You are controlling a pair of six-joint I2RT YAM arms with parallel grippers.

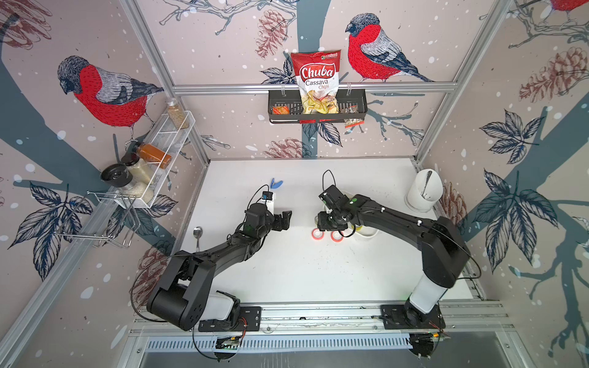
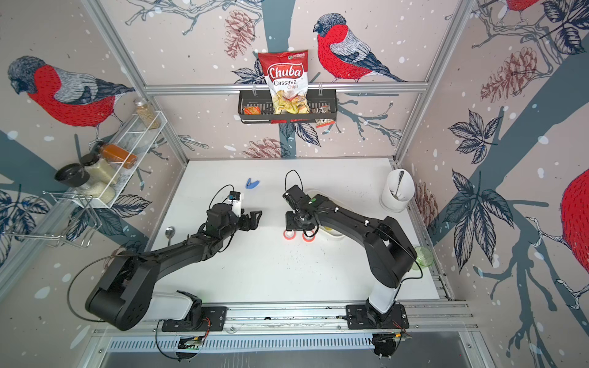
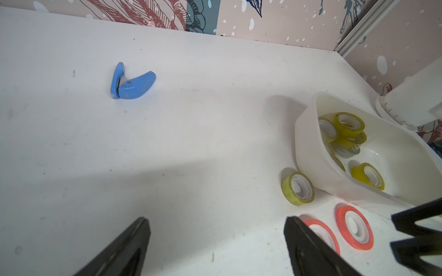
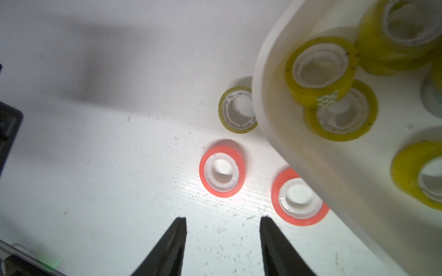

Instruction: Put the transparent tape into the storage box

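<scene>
In the left wrist view, a roll of clear, yellowish tape [image 3: 288, 190] stands on the table against the near left end of the white storage box [image 3: 313, 172]. Several similar rolls [image 4: 343, 134] lie inside that box. My right gripper is above the table on the near side of the box, its fingers partly apart with nothing between them; the loose clear roll [image 4: 224, 118] appears ahead of them in the right wrist view. To the left, my left gripper stands open and empty.
Two red tape rolls [image 4: 221, 193] [image 4: 299, 221] lie beside the box. A blue object [image 3: 135, 87] rests at the back, and a white canister [image 1: 423, 191] stands at the far right. The table's front middle is clear.
</scene>
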